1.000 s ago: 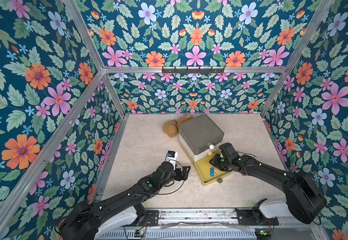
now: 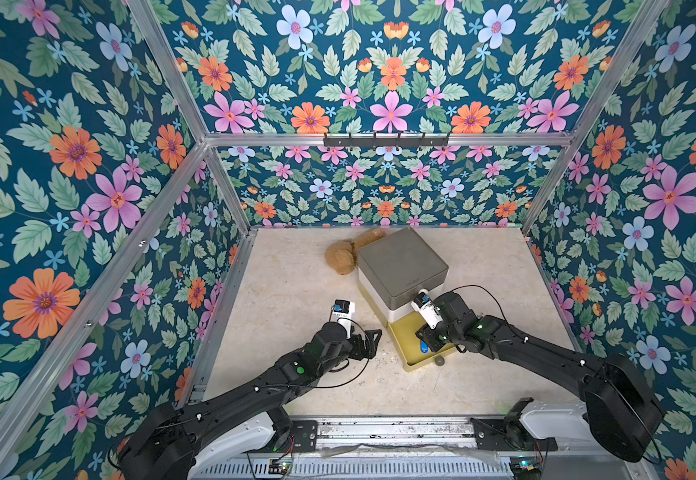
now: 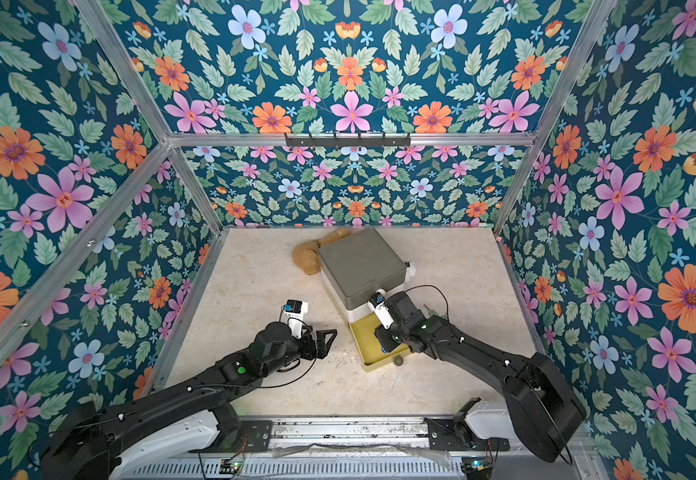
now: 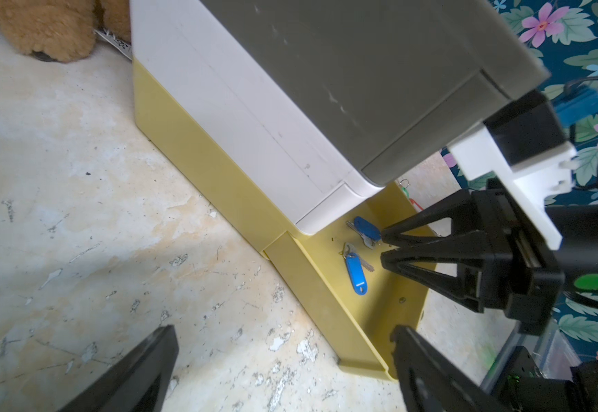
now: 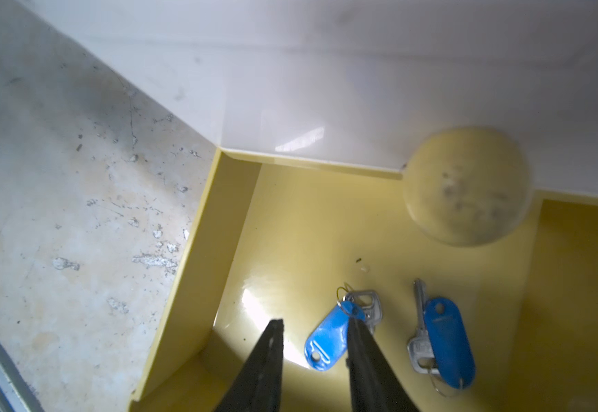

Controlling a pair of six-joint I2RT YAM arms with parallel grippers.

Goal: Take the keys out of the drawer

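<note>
In the right wrist view, two key sets lie on the floor of the pulled-out yellow drawer (image 5: 195, 264). The left keys (image 5: 329, 338) have a blue tag slanting toward my right gripper; the right keys (image 5: 450, 343) lie beside them with another blue tag. My right gripper is part open above the drawer, fingertips near the left keys, with nothing held. In the left wrist view both sets show left of the right gripper's tips. My left gripper stands open over the bare table, left of the drawer.
The box with a grey lid (image 2: 403, 265) stands behind the drawer, its round knob (image 5: 468, 185) overhanging the drawer's back part. A brown plush toy (image 2: 340, 257) lies beside the box. A small grey knob (image 2: 439, 361) is at the drawer's front. Table space at left is clear.
My right gripper has shifted left and turned over the drawer, and now covers part of the box's knobs in the top left view. The left arm has stayed still.
</note>
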